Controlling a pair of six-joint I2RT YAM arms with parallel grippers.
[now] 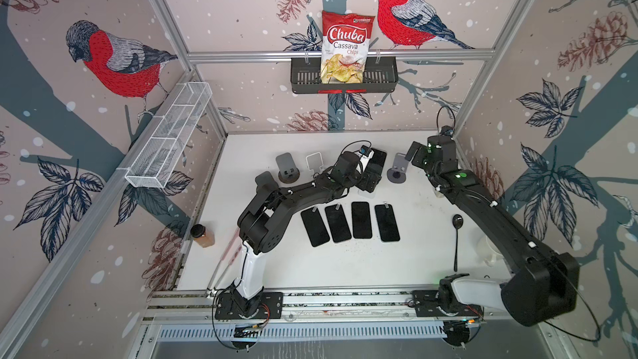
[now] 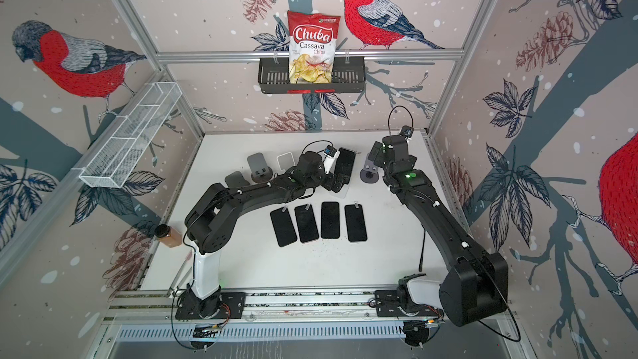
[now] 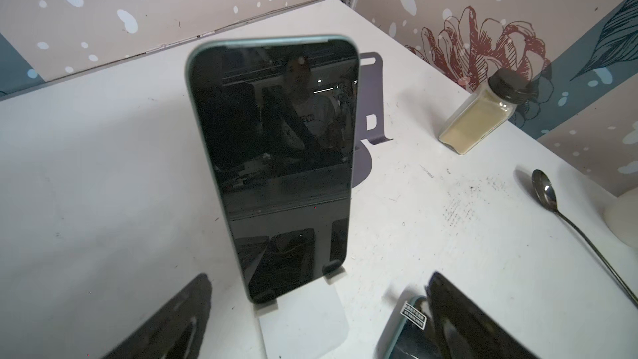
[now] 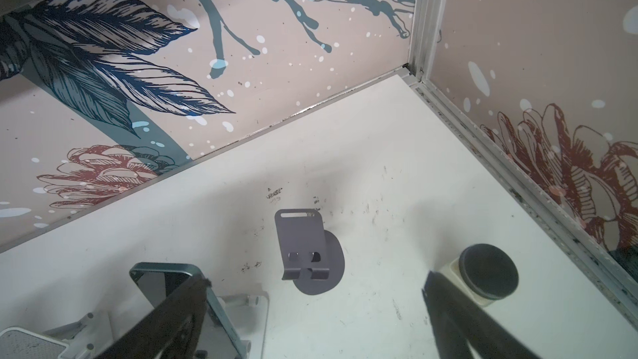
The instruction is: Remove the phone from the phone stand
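A dark phone (image 3: 282, 166) with a pale green edge leans upright on a white phone stand (image 3: 302, 322), held at its foot by two small dark hooks. My left gripper is open in front of it, low by the stand's base, with the phone beyond its fingers and apart from them. In the top left view the phone (image 1: 376, 161) shows just past the left gripper (image 1: 367, 186). My right gripper is open and empty near an empty purple stand (image 4: 302, 242); the same phone's edge (image 4: 222, 315) appears at lower left there.
Several phones (image 1: 362, 220) lie flat in a row toward the front. Empty stands, among them a grey one (image 1: 285, 161), stand at the back left. A jar (image 3: 483, 109), a spoon (image 3: 571, 226) and a mug (image 1: 490, 250) are on the right. The front table area is otherwise clear in the middle, with pink-tipped tongs at the left and a spoon at the right.
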